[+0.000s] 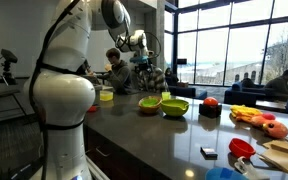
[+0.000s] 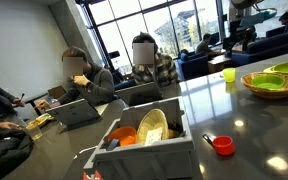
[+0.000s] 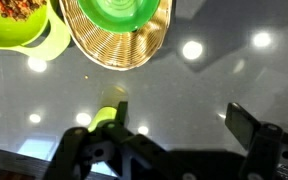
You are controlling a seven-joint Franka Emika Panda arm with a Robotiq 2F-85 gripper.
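Observation:
My gripper stands open above the dark table, its two black fingers wide apart with only bare tabletop between them. A yellow-green cup (image 3: 106,116) is close by the left finger in the wrist view, partly covered by it. Ahead of the gripper lies a round wicker basket (image 3: 154,42) with a green bowl (image 3: 122,8) inside, cut off by the top edge. In exterior view 2 the cup (image 2: 229,74) stands upright on the table, left of the basket (image 2: 271,91), and the gripper (image 2: 248,36) hangs above them.
A green pan (image 3: 12,36) with small reddish bits sits left of the basket. Nearer exterior view 2 are a grey bin (image 2: 144,160) holding several items and a red cup (image 2: 223,146). People sit behind the table. Bare tabletop lies right of the basket in the wrist view.

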